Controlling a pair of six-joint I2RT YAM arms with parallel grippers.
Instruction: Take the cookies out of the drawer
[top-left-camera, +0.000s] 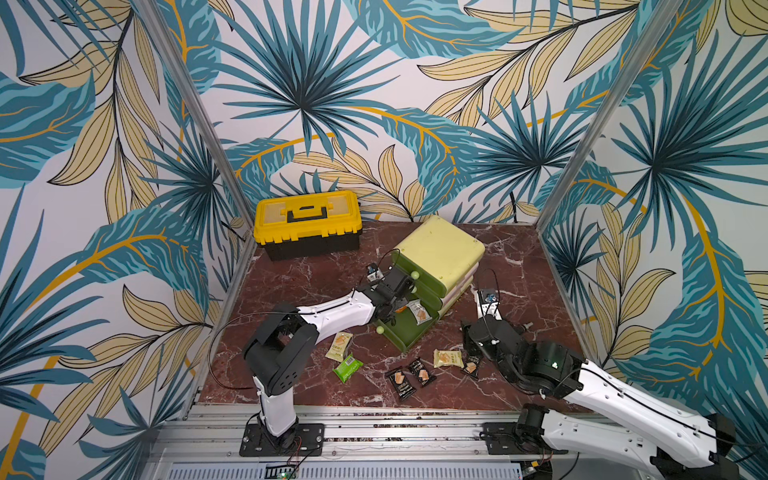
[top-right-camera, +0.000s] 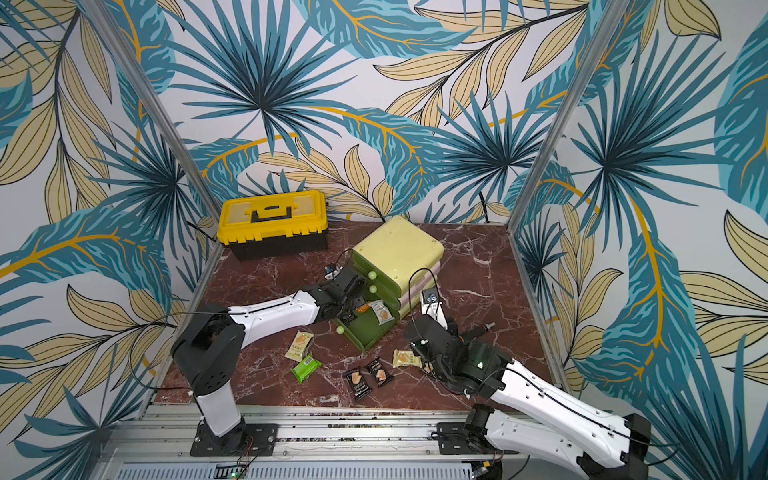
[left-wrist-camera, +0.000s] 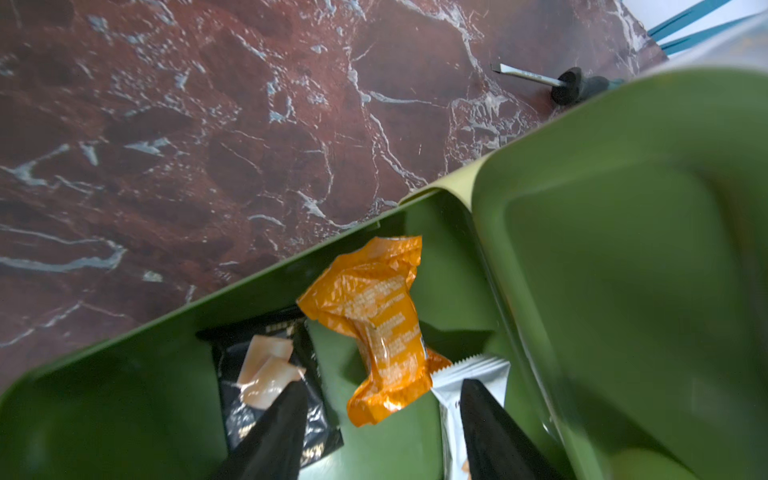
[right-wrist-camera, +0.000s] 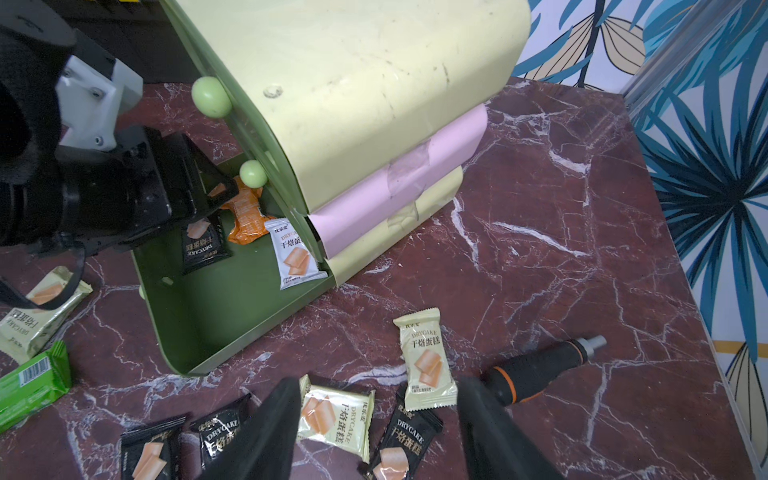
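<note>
My left gripper hangs over the open green drawer (right-wrist-camera: 216, 312) of the cream cabinet (top-left-camera: 436, 244), fingers apart with nothing seen between their tips. Below it in the left wrist view lie an orange packet (left-wrist-camera: 384, 328), a black packet (left-wrist-camera: 272, 384) and a white packet (left-wrist-camera: 472, 400). In the right wrist view my right gripper is open above the table, over several loose packets, including a cream one (right-wrist-camera: 425, 358), outside the drawer.
A screwdriver (right-wrist-camera: 536, 376) lies right of the packets. A yellow toolbox (top-left-camera: 308, 224) stands at the back left. A green packet (top-left-camera: 348, 367) lies at the front left. Table space is clear at the right back.
</note>
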